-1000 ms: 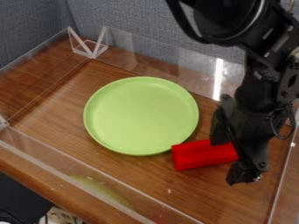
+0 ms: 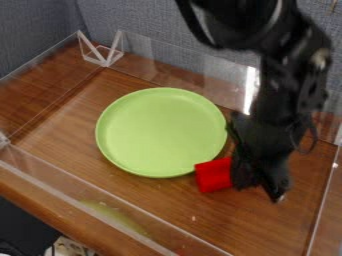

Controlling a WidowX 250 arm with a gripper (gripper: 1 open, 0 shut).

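Note:
A green plate [image 2: 160,132] lies on the wooden table. Just to its lower right is a red block [image 2: 214,176], partly covered by my dark gripper [image 2: 254,176], which is low over the block's right part. The gripper is blurred and its fingers are hard to make out, so I cannot see whether anything is between them.
Clear panels [image 2: 187,79] edge the table, with white brackets at the back left. The left part of the wooden surface [image 2: 60,100] is free. The arm fills the upper right.
My gripper and arm have shifted slightly up and left over the block, covering more of it. The plate stays where it was.

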